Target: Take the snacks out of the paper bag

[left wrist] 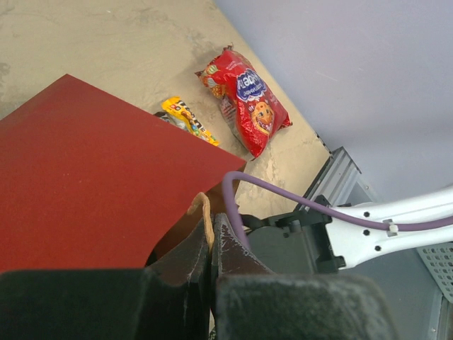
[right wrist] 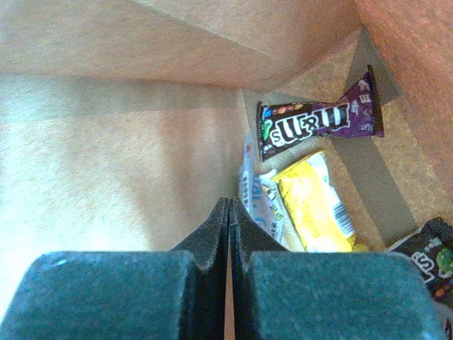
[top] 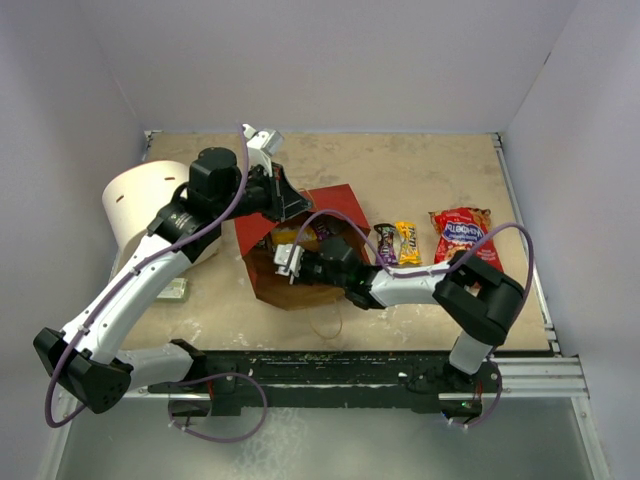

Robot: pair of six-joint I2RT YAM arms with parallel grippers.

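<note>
The red paper bag (top: pixel 335 203) lies with its brown mouth facing the front. At its upper edge my left gripper (top: pixel 306 206) is shut; in the left wrist view a thin tan handle (left wrist: pixel 204 207) stands between its fingers. My right gripper is shut at the bag's mouth, with nothing showing between its fingertips. Inside, the right wrist view shows a purple M&M's pack (right wrist: pixel 318 120), a yellow pack (right wrist: pixel 316 202), a dark M&M's pack (right wrist: pixel 429 258) and a bluish-white pack (right wrist: pixel 260 195) partly behind the fingers.
Outside, right of the bag, lie a purple pack (top: pixel 386 243), a yellow pack (top: pixel 408 243) and a large red snack bag (top: pixel 465 237). A white cylinder (top: pixel 150 205) stands on the left. Bare table shows at the back.
</note>
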